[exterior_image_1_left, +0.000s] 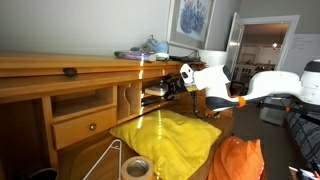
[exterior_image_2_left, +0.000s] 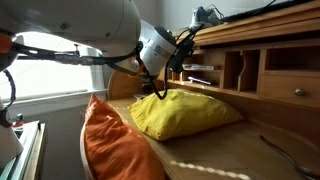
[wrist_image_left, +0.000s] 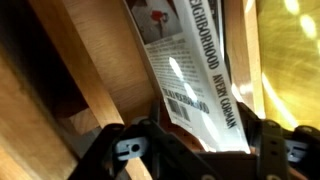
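A book (wrist_image_left: 215, 75) with a white spine and a printed cover with a red picture fills the middle of the wrist view, lying in a wooden desk cubby. Its near end reaches between the fingers of my gripper. The fingers are partly open, one on either side of the book; whether they press on it is not clear. In exterior view 1 my gripper (exterior_image_1_left: 176, 86) is at the cubby opening, where the pale book (exterior_image_1_left: 153, 91) shows just left of it. Exterior view 2 has the gripper (exterior_image_2_left: 178, 58) in front of the desk's cubbies, its fingertips hard to make out.
A yellow cloth (exterior_image_1_left: 165, 138) lies heaped on the desk below the arm. An orange cloth (exterior_image_1_left: 237, 160) hangs in front. A roll of tape (exterior_image_1_left: 136, 168) sits on the desk, and a wooden drawer (exterior_image_1_left: 84, 125) is at the left.
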